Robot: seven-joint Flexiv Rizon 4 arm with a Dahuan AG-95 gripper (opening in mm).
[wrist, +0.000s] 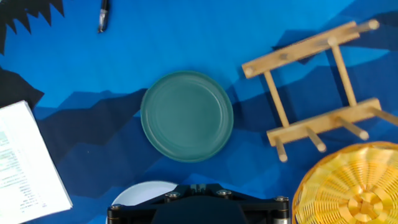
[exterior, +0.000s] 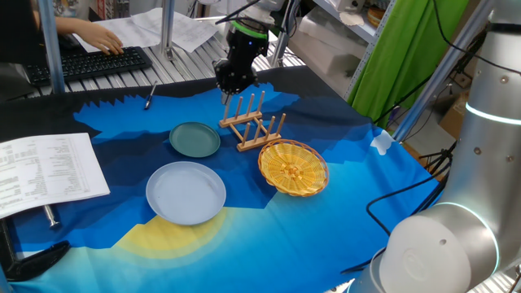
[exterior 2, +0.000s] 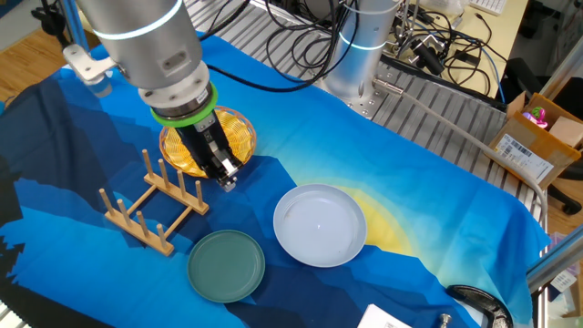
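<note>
My gripper [exterior 2: 228, 176] hangs above the table, tilted, with nothing held. Along the bottom edge of the wrist view its fingers spread wide apart, so it looks open. A round green plate [wrist: 186, 116] lies flat ahead of it, clear of the fingers. Beside that plate sits a larger pale blue-grey plate [exterior: 186, 193], mostly cut off in the wrist view. The wooden dish rack [wrist: 323, 84] with upright pegs stands empty to the right of the green plate. A yellow woven basket [exterior: 293, 168], also empty, rests near the rack.
Printed paper [exterior: 53, 168] covers the table's left side in exterior view 1, near a black clamp-like object [exterior: 32, 264]. A pen [wrist: 104, 15] lies past the green plate. Someone's hand [exterior: 99, 37] is at the keyboard [exterior: 89, 65] beyond the table. Open cloth surrounds the plates.
</note>
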